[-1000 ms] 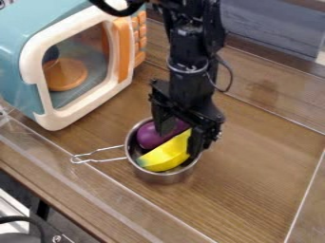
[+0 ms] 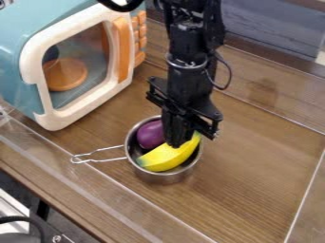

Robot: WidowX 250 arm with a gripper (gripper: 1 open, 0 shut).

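Observation:
A small metal pot (image 2: 144,175) with a wire handle sits on the wooden counter, holding a purple eggplant (image 2: 151,134) and a yellow banana (image 2: 165,157). My black gripper (image 2: 181,135) hangs over the pot's back right, just above the banana; it looks shut, and its tips partly hide the fruit, so whether they touch it is unclear.
A toy microwave (image 2: 64,52) in teal, white and orange stands at the upper left. The wooden counter (image 2: 254,161) is clear to the right. A wall runs along the back, and the counter's front edge is at the lower left.
My gripper has risen slightly and shifted a little left, uncovering more of the banana. The pot stays in place.

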